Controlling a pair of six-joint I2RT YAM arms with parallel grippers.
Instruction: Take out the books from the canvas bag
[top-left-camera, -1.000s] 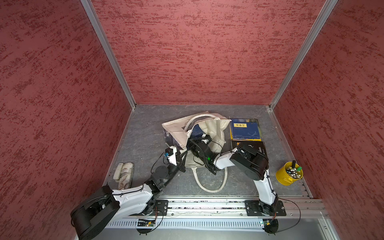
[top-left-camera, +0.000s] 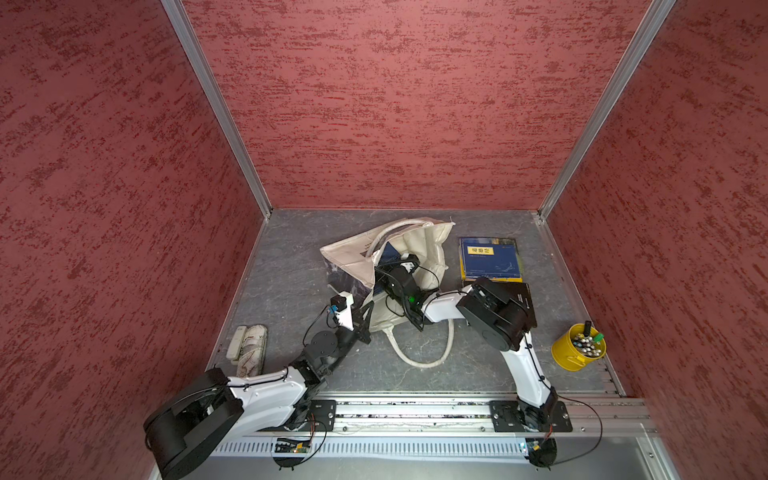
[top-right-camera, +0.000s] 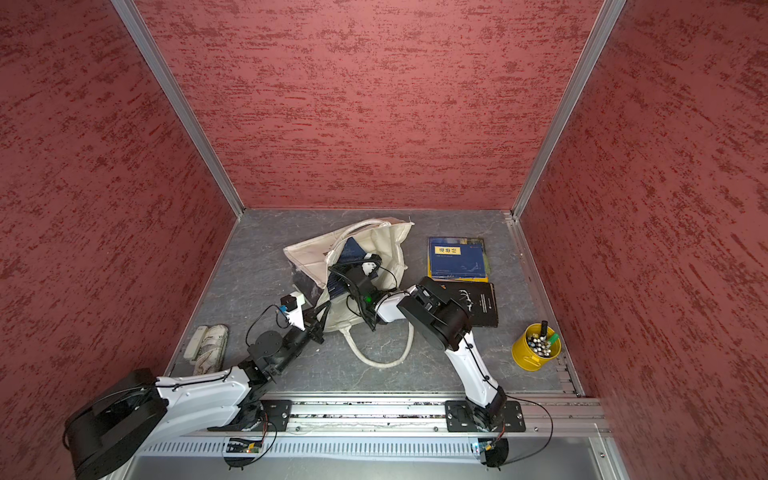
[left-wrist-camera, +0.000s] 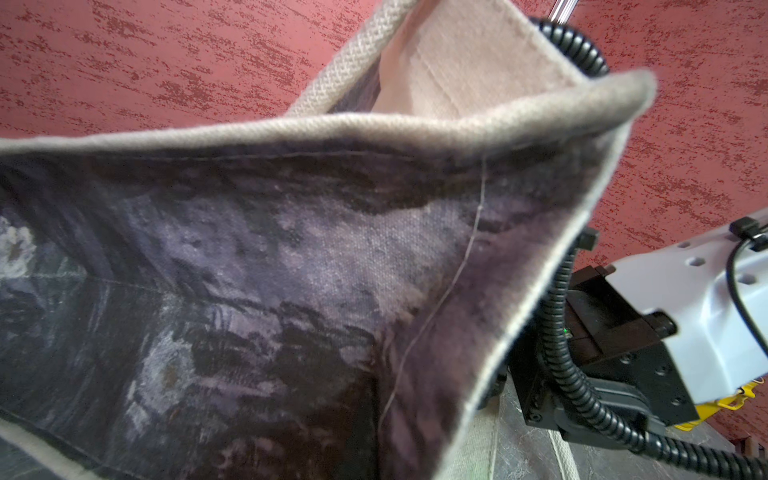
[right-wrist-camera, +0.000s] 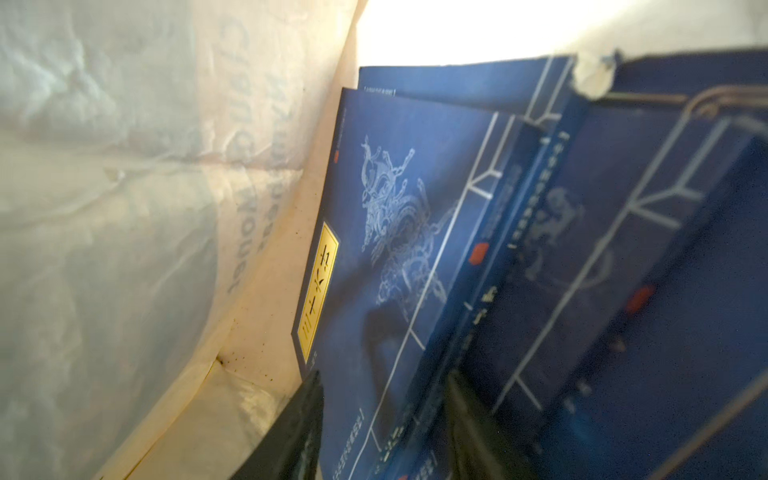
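The cream canvas bag (top-left-camera: 436, 249) lies tilted in the middle of the table, mouth gaping. Inside it, the right wrist view shows a blue book (right-wrist-camera: 392, 208) with a yellow label and more blue books (right-wrist-camera: 592, 200) leaning alongside. My right gripper is in the bag, its fingers (right-wrist-camera: 294, 432) apart, with the labelled book's lower spine seen between them; contact cannot be judged. My left gripper (top-left-camera: 369, 309) stands shut at the bag's near left edge. In the left wrist view the bag's dark printed side (left-wrist-camera: 304, 264) hides its fingers, so whether canvas is pinched is unclear.
Outside the bag at right lie a blue book (top-left-camera: 492, 260) with yellow edges and a black one (top-right-camera: 472, 300) nearer the front. A yellow pen bucket (top-left-camera: 568, 352) stands front right, a pale pencil case front left. The far left table is bare.
The bag has shifted toward the back wall and slightly left, its front handle moving with it. My right gripper has moved a little within it. The left arm is nearly still.
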